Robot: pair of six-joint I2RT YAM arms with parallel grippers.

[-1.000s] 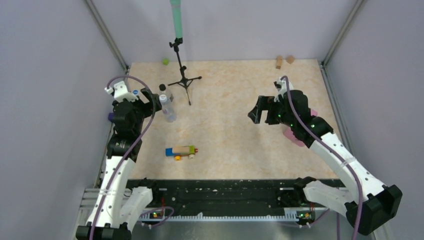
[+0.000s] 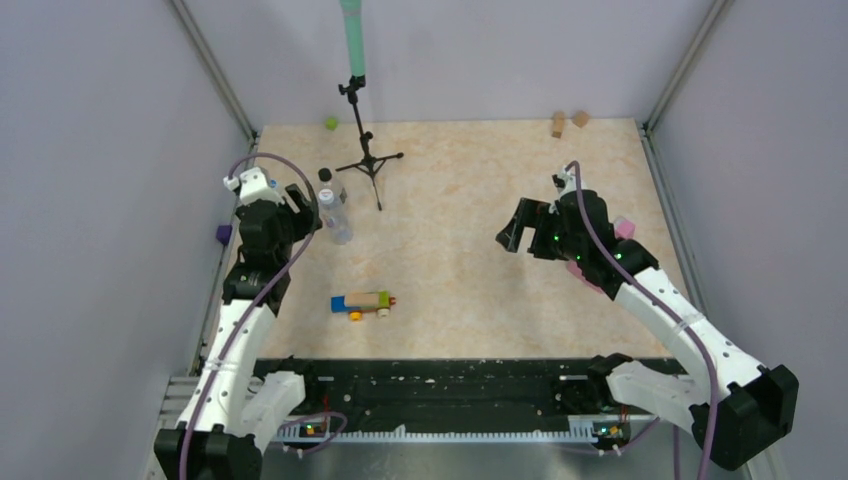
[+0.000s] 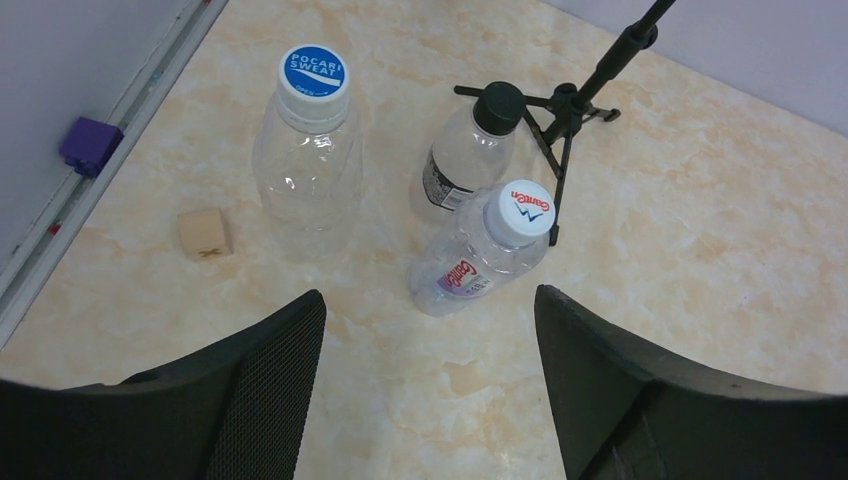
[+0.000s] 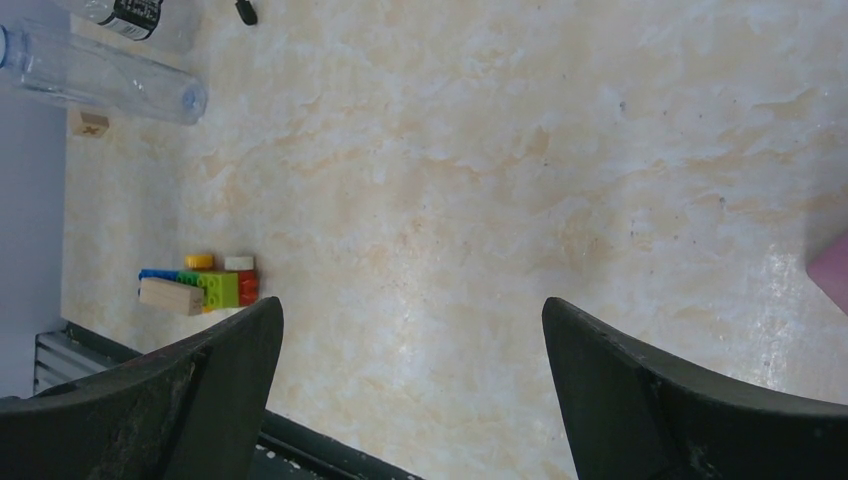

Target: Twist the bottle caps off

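Three clear bottles stand upright with caps on in the left wrist view: a Pocari Sweat bottle with a blue cap (image 3: 314,72), one with a black cap (image 3: 499,108), and one with a white cap (image 3: 525,209). The last two stand close together. My left gripper is open on the near side of the bottles, its fingers apart and no bottle held. In the top view it partly hides the blue-capped bottle. Over the right half of the table, my right gripper is open and empty, far from the bottles.
A black tripod (image 2: 367,157) stands just behind the bottles. Toy blocks (image 2: 363,303) lie at front left, and a small wooden block (image 3: 205,234) is near the Pocari bottle. Something pink (image 2: 624,228) lies beyond the right arm. The table's middle is clear.
My left arm has shifted slightly to the right, and its fingers look a little lower in the top view. The right arm has moved only a little. The bottles have stayed put.
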